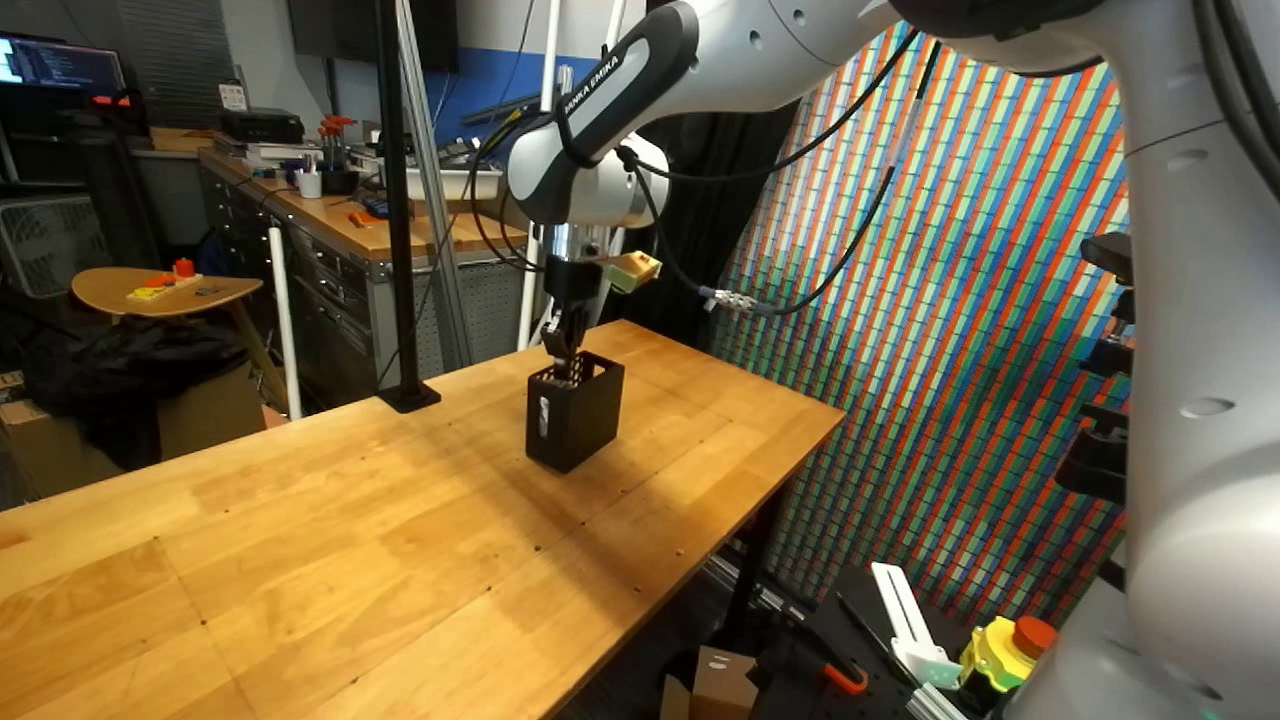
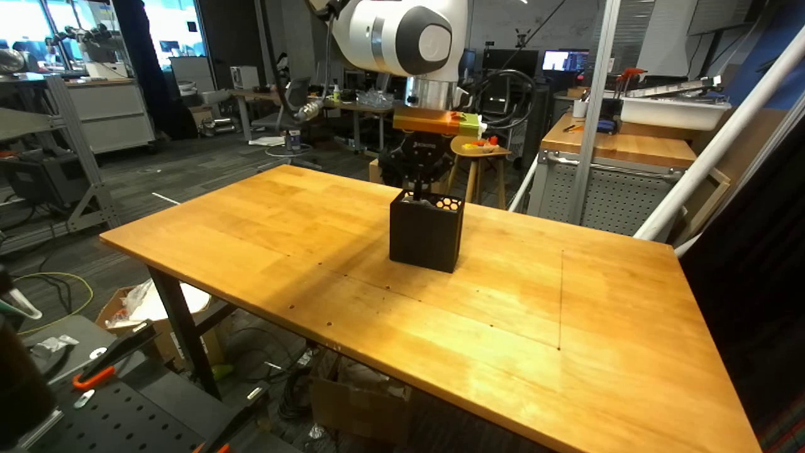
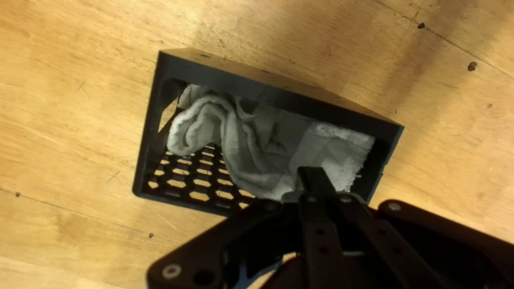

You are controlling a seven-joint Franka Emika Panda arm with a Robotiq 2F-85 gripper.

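A black box (image 1: 573, 414) with honeycomb holes in one long wall stands upright on the wooden table, open at the top. Inside it lies a crumpled whitish cloth (image 3: 250, 159), heaped along one long wall and into the near end. My gripper (image 1: 561, 367) points down into the box's opening. In the wrist view its black fingers (image 3: 315, 185) are together over the cloth, close to or touching it; no cloth shows clearly between them. From the second exterior side, the box (image 2: 426, 233) hides the cloth's bulk and the lower fingertips.
The wooden table (image 2: 528, 302) is bare around the box, with wide free room on either side. A black upright post (image 1: 405, 240) rises from the table's back edge, to the left of the arm in the first exterior view.
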